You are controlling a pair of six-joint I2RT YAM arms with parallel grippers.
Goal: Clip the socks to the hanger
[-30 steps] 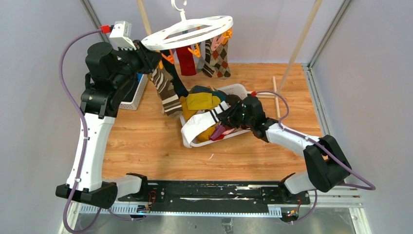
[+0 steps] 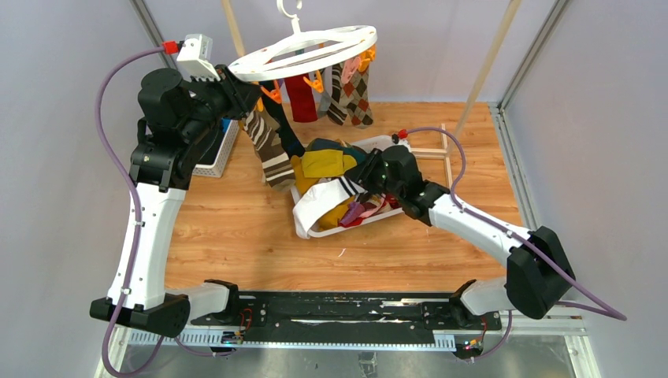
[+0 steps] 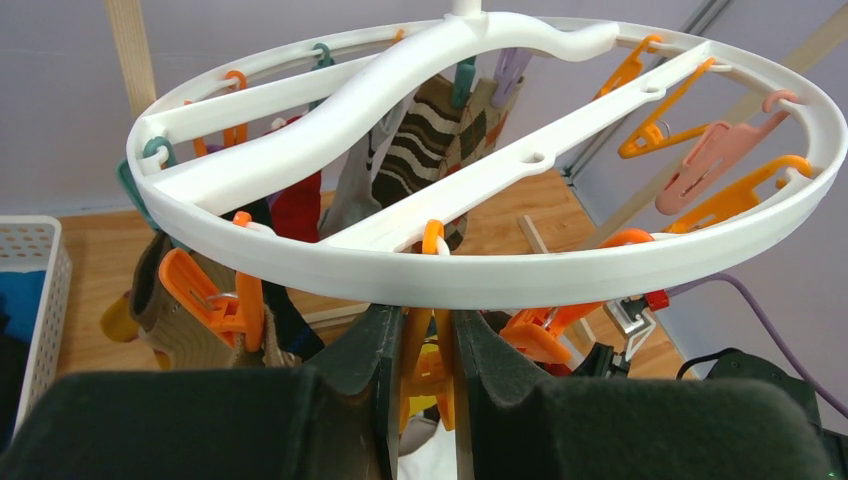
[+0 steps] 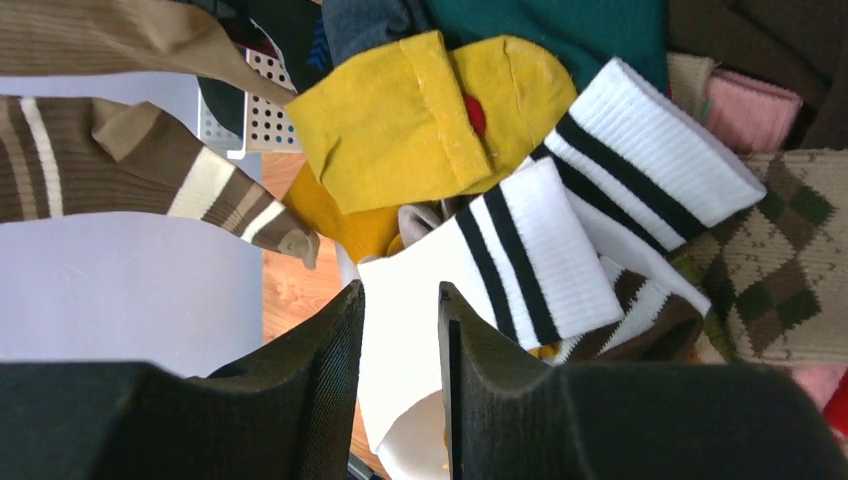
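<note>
The round white hanger (image 2: 303,53) hangs at the top, with several socks clipped along it. In the left wrist view, my left gripper is shut on an orange clip (image 3: 435,245) at the hanger's near rim; no sock shows in that clip. Below, a white sock with black stripes (image 4: 520,260) lies on the pile in the white basket (image 2: 321,231). Over this sock is my right gripper, its fingers apart and pointing at the white cloth. Whether the tips touch it, I cannot tell.
Several loose socks, among them a yellow one (image 2: 324,164), fill the basket. A brown striped sock (image 2: 272,157) dangles close to its left side. Another white basket (image 2: 220,157) stands behind the left arm. The wooden floor in front (image 2: 260,256) is clear.
The right arm has shifted a little up and to the left over the basket. My left arm and the hanger have stayed put, and the striped white sock lies as before.
</note>
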